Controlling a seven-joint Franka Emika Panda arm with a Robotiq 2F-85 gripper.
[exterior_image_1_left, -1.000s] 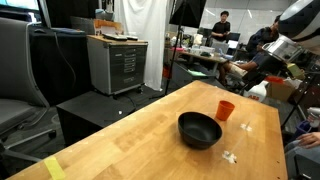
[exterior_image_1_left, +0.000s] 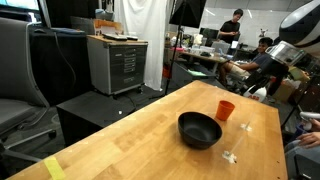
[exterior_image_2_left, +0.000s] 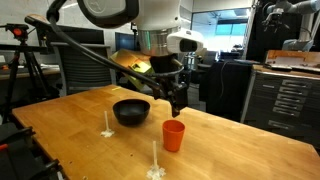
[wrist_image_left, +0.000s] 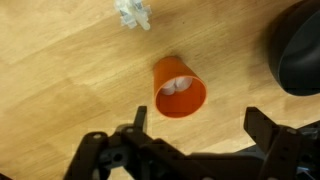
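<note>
An orange cup (exterior_image_2_left: 173, 135) stands upright on the wooden table; the wrist view looks down into the cup (wrist_image_left: 180, 90), where small pale things lie at the bottom. Beside it is a black bowl (exterior_image_1_left: 199, 130), partly visible at the right of the wrist view. My gripper is open above the table, its fingers apart and nothing held between them. In exterior view 2 the gripper (exterior_image_2_left: 167, 98) hangs above the cup, not touching it. The bowl's inside is largely dark.
Small white pieces (exterior_image_2_left: 155, 172) lie on the table near the cup, one showing as a crumpled white bit (wrist_image_left: 133, 12). The wooden table (exterior_image_1_left: 120, 150) is clear on its near left. A drawer cabinet (exterior_image_1_left: 116, 65) and a chair (exterior_image_1_left: 25, 90) stand beyond its edge.
The arm has shifted slightly toward the left of exterior view 1. Cup and bowl have stayed in place.
</note>
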